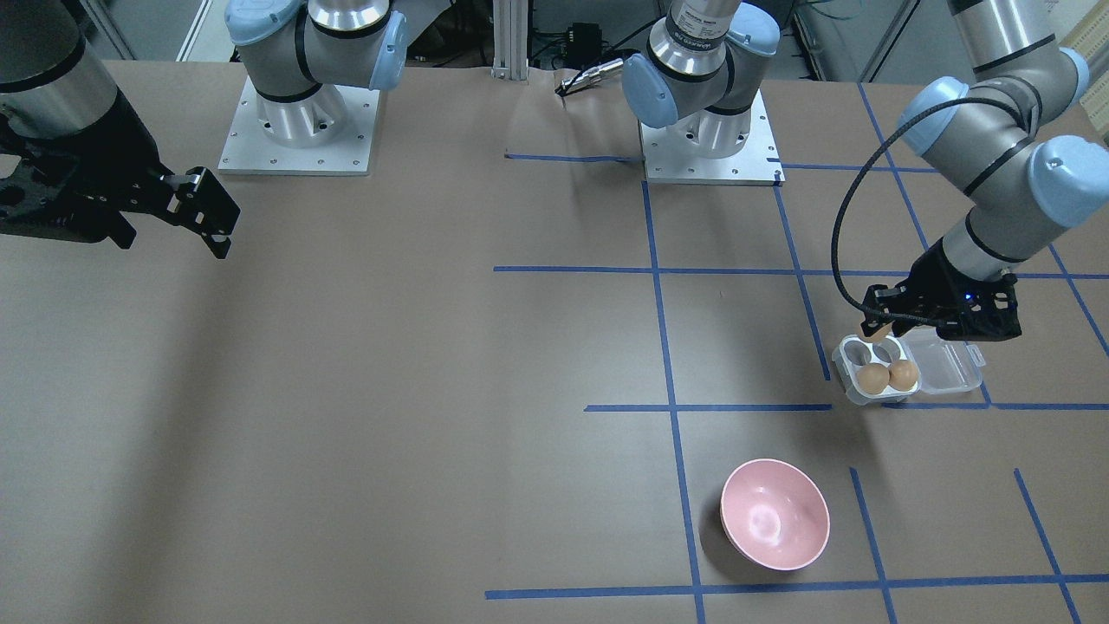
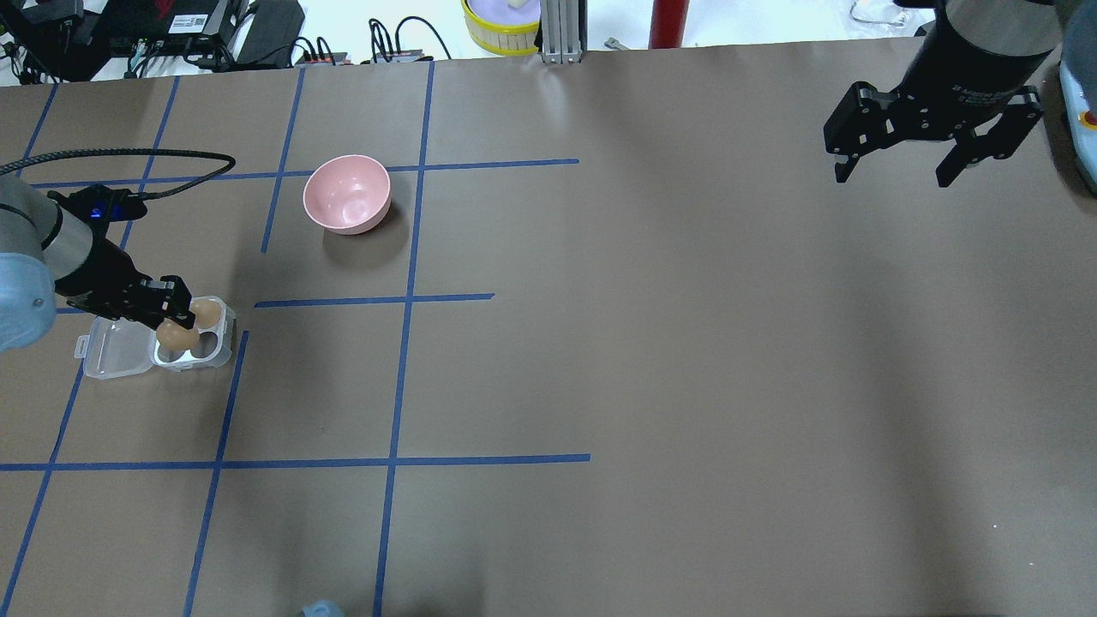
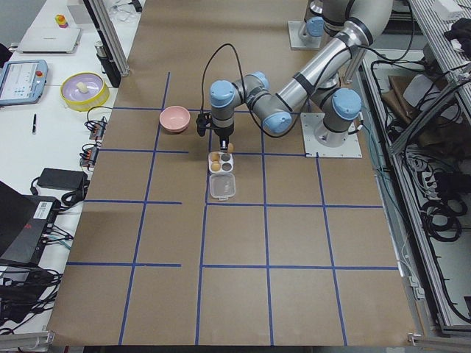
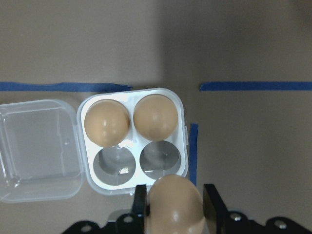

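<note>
A white egg carton [image 4: 131,183] with a clear open lid [image 4: 39,148] lies on the taped floor. Two brown eggs [image 4: 106,123] [image 4: 155,117] sit in one row of cups; the other two cups are empty. My gripper is shut on a third brown egg [image 4: 175,214], held above the edge of the carton by the empty cups. In the front view this gripper hangs just over the carton at the right.
A pink bowl [image 1: 775,511] stands apart from the carton, nearer the front camera. Another black gripper [image 1: 177,203] is at the far left of the front view. The surface between is clear.
</note>
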